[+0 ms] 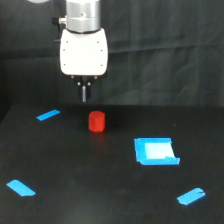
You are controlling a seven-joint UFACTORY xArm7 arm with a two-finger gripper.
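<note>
A small red object, can-like in shape [97, 121] stands upright on the dark table. Above it and slightly to its left hangs my gripper [84, 98], pointing down from the white arm [83, 53]. Clear space shows between the fingertips and the red object; the two do not touch. The fingers are thin and small at this size, so whether the gripper is open or shut cannot be made out. Nothing is visible hanging from it.
To the right lies a white square with a blue border [157, 151]. Blue strips mark the table at the back left [48, 115], front left [20, 188] and front right [190, 196]. Dark curtain [160, 50] closes off the back. The middle front is clear.
</note>
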